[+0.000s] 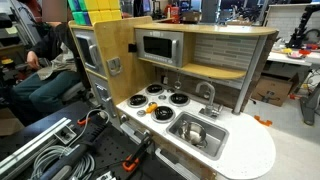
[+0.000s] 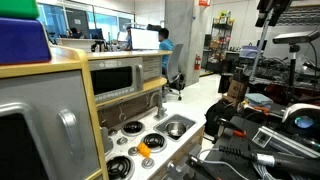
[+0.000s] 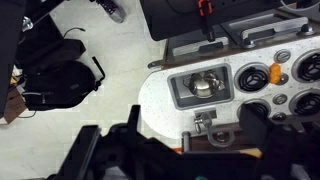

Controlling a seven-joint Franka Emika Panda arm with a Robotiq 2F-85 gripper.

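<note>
My gripper is open in the wrist view, its dark fingers wide apart at the lower part of the picture, with nothing seen held between them. Beyond them, a shiny metal pot sits in the sink. The same pot shows inside the basin in exterior view 1. On the stove top lies a small orange object, among the round burners; exterior view 2 shows this orange thing too.
A curved faucet rises behind the sink. The microwave sits under a wooden shelf. White counter to the right of the sink is bare. Cables and dark equipment crowd the front left.
</note>
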